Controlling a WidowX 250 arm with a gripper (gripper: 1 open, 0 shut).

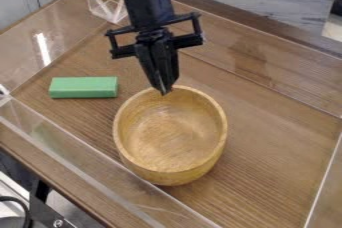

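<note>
The black gripper (164, 84) hangs above the back rim of a round wooden bowl (170, 137), fingertips pointing down and close together, shut with nothing visible between them. The bowl is empty. A green rectangular block (83, 87) lies on the wooden table to the left of the gripper and bowl.
Clear side panels edge the table at the left and right. A marble-patterned board (267, 7) runs along the back. The table (267, 102) to the right of the bowl is bare. A black cable lies at the bottom left.
</note>
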